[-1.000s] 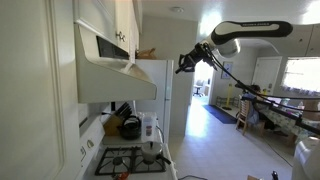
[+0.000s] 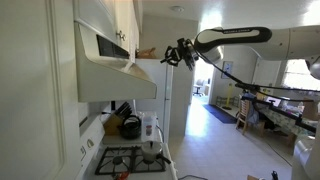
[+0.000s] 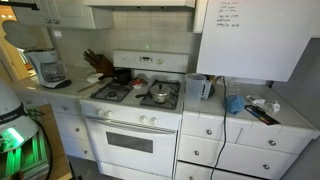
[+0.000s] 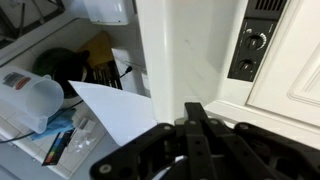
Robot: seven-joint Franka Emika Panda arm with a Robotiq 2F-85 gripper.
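My gripper (image 2: 172,57) is raised high, out in front of the white range hood (image 2: 112,82), with open air around it in exterior view 1. In the wrist view the gripper points at a white hood or cabinet face, and its dark fingers sit together with nothing visible between them. Two black control knobs (image 4: 257,42) on a dark panel show beyond the fingers. Far below stands the white stove (image 3: 135,135), with a lidded metal pot (image 3: 160,93) on its right side. Exterior view 2 does not show the gripper.
A clear pitcher (image 3: 194,86), a blue item (image 3: 235,103) and a knife block (image 3: 99,62) stand on the counters. A white board (image 3: 250,40) hangs over the right-hand counter. The white fridge (image 2: 178,100) stands beyond the hood; the floor (image 2: 225,150) is mostly clear.
My gripper has moved left and slightly up in exterior view 1, closer to the hood side. The arm has followed; the kitchen items look unchanged.
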